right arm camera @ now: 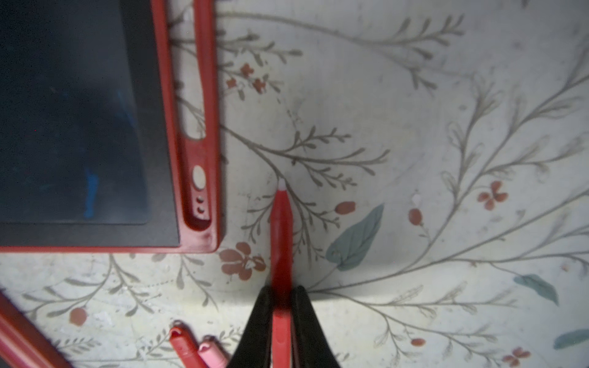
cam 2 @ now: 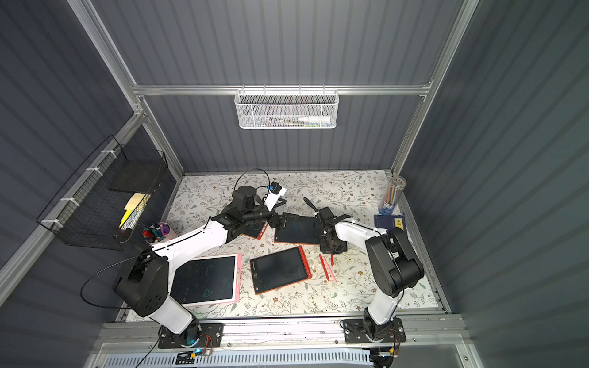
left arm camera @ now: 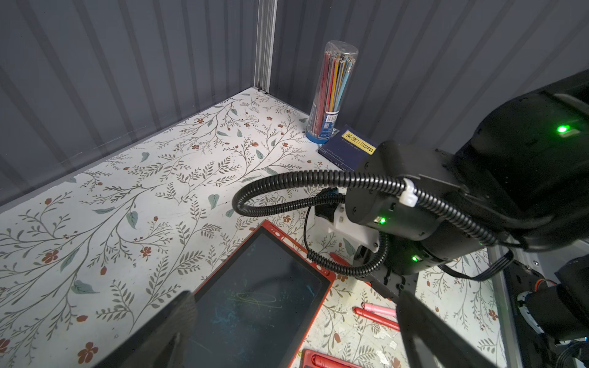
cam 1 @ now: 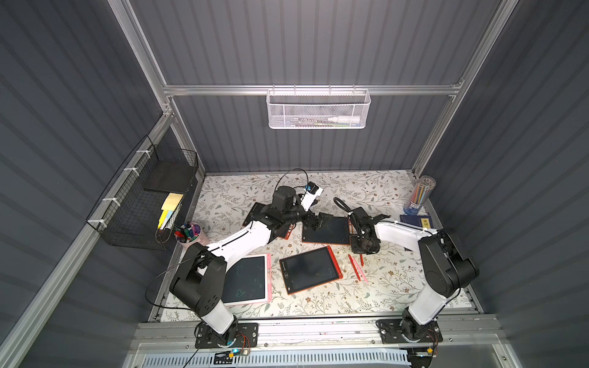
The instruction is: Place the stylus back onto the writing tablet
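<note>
In the right wrist view my right gripper is shut on a red stylus (right arm camera: 281,227), its pale tip pointing up the frame. The stylus is right of a dark, red-framed tablet (right arm camera: 79,110), beside that tablet's empty red pen slot. From above, the right gripper is at the right edge of the middle tablet (cam 1: 322,230). My left gripper is open above the left part of that tablet, nothing visible between its blurred fingers.
Another tablet (cam 1: 306,268) lies in front, a white-pink one (cam 1: 244,279) at left. Loose styluses (cam 1: 354,267) lie front right. A pencil tube (cam 1: 418,195) and navy box (cam 1: 411,222) stand at right. The back of the table is clear.
</note>
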